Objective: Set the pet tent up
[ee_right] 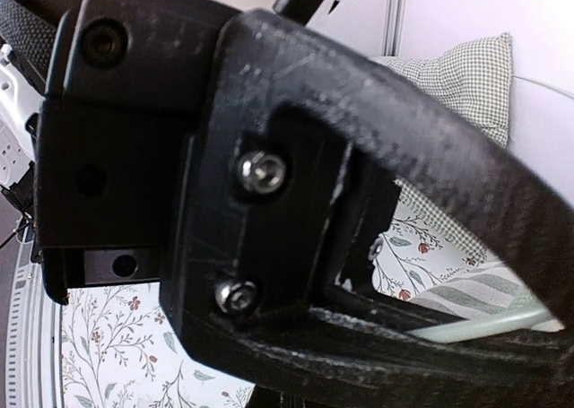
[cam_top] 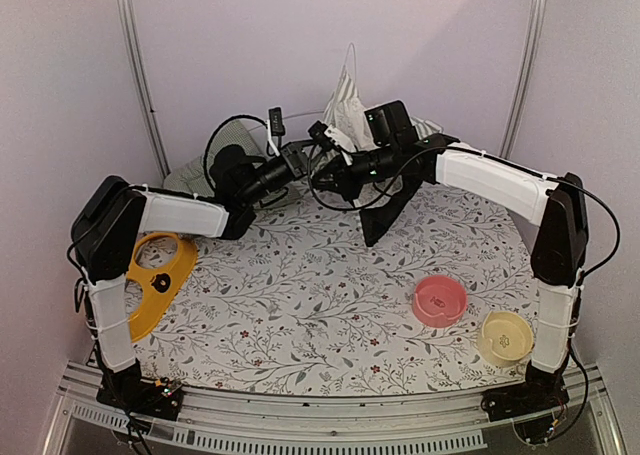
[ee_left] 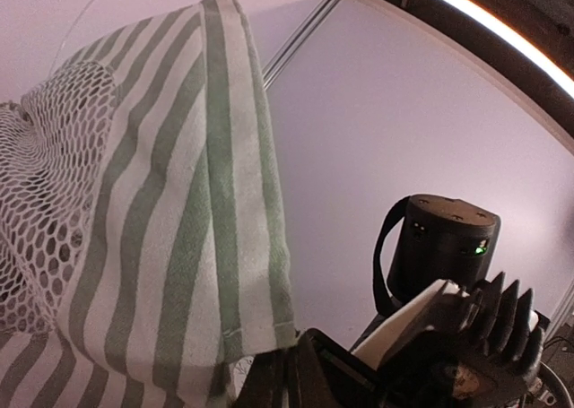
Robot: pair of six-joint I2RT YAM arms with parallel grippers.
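The pet tent (cam_top: 346,107), striped green and white, stands partly raised at the back centre behind both arms. In the left wrist view its striped cloth (ee_left: 193,202) with a mesh panel (ee_left: 58,184) fills the left side, the lower hem corner close above my left gripper. That gripper is shut; whether it pinches any cloth is hidden. My right gripper (cam_top: 325,171) is shut and meets the left one before the tent. A pale pole (ee_right: 489,324) shows behind its finger (ee_right: 430,112) in the right wrist view; a grip on it cannot be confirmed.
A checked cushion (cam_top: 240,160) lies at the back left. The yellow frame-shaped toy (cam_top: 150,305) is at the left, with a pink bowl (cam_top: 440,301) and a cream bowl (cam_top: 505,337) at the front right. Bare floral cloth covers the middle and front.
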